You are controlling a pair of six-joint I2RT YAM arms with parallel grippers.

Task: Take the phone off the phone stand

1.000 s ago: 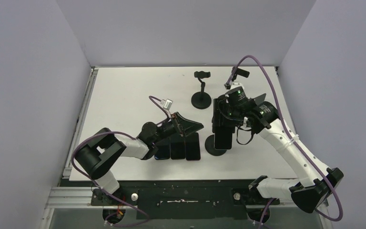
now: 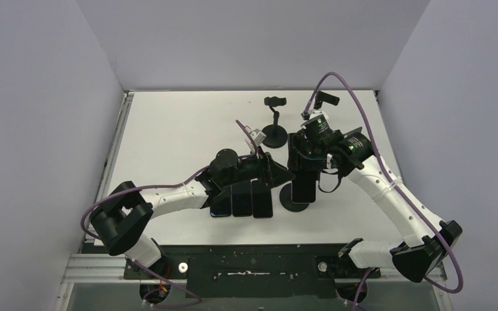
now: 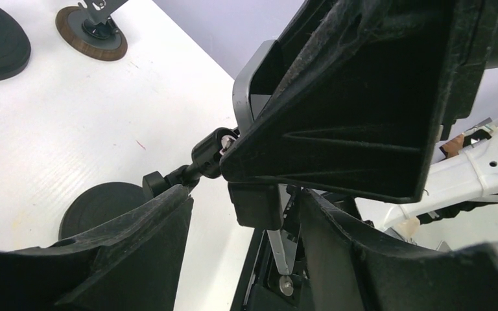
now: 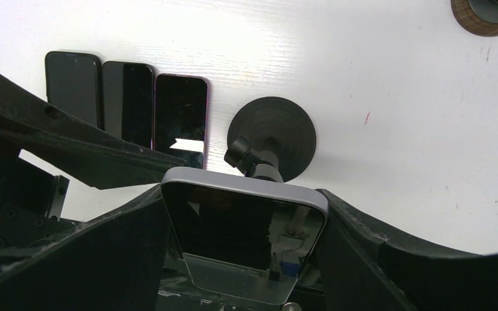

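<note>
The black phone (image 2: 303,189) is held in my right gripper at the front-right phone stand, whose round base (image 4: 279,133) shows beyond it. In the right wrist view, the phone's silver-edged end (image 4: 246,183) spans my right gripper, both fingertips meeting its side edges. That gripper covers the phone's upper part from above. My left gripper is open, left of the stand, pointing at its holder. A small black clamp block (image 3: 256,206) appears between its fingers, with clear gaps on both sides. The right gripper's dark finger (image 3: 356,123) hides much of the phone in the left wrist view.
Three phones (image 4: 180,116) lie side by side, left of the stand. Two other stands are at the back: one holder (image 2: 275,102) is empty, and another (image 2: 327,98) sits behind the right arm. The table's back-left part is clear.
My left gripper has moved right, close to the phone and its stand. The right arm has shifted slightly left; the phone has not visibly moved.
</note>
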